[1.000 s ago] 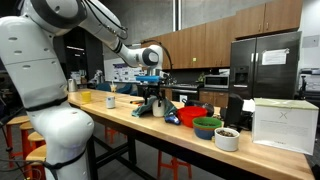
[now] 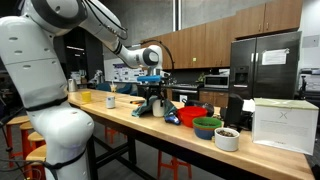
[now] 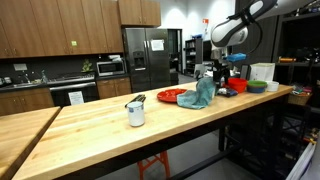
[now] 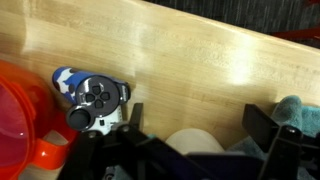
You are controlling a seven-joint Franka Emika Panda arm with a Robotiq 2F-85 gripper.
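In the wrist view my gripper stands open, its two dark fingers wide apart with nothing between them. A pale round object (image 4: 194,141) shows at the lower edge, below the gap. Teal cloth (image 4: 298,115) lies by the right finger. To the left are a blue, white and black item (image 4: 95,98) and a red bowl (image 4: 12,125). From the side, the arm reaches down over the crowded middle of the table, above the teal cloth (image 3: 198,95). The fingertips are too small to make out there.
Green and blue bowls (image 2: 206,127), a white tub (image 2: 228,139) and a large white box (image 2: 284,122) line the near right. A white canister (image 3: 135,117) and a red tray (image 3: 176,95) stand elsewhere. Much of the long wooden table (image 3: 85,140) is bare.
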